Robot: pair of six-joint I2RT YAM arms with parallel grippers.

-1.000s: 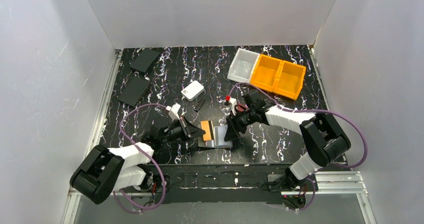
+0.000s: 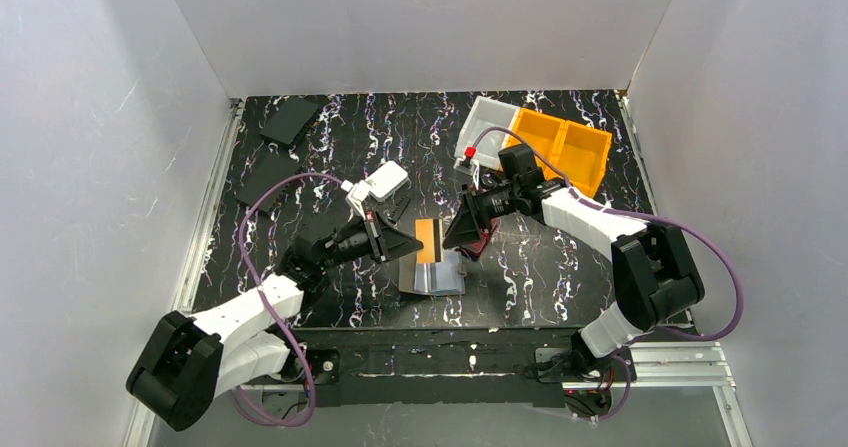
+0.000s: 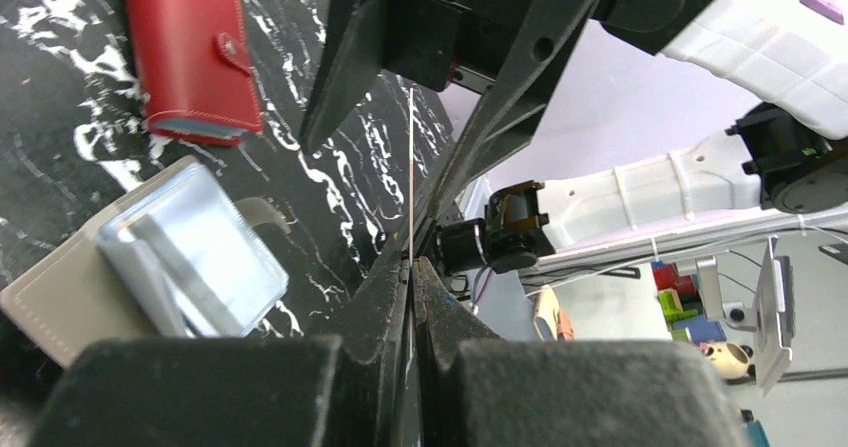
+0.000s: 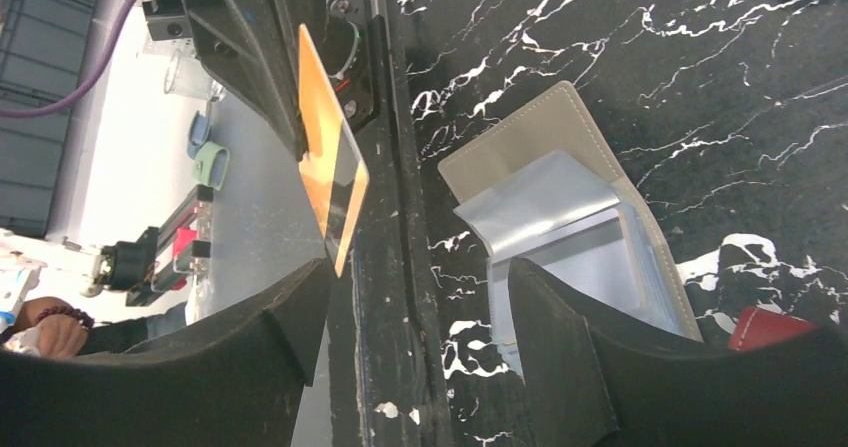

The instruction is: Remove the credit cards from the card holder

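My left gripper is shut on an orange card [image 2: 428, 241], held up above the open card holder; in the left wrist view the card [image 3: 410, 167] shows edge-on between the fingers. The holder lies on the table with its clear sleeves [image 3: 215, 242] spread. My right gripper stands open over the holder, just right of the card in the top view, with nothing visible between its fingers. A closed red card holder [image 3: 190, 57] lies beyond, partly hidden by the right gripper in the top view.
Grey and orange bins [image 2: 580, 157] stand at the back right. Two dark slabs [image 2: 290, 117] lie at the back left, and a white box [image 2: 388, 175] with a small black item lies behind the grippers. The table's front edge is close to the holder.
My left gripper has risen and moved back and right, carrying the orange card up from the holder. My right gripper has also lifted and shifted toward the back.
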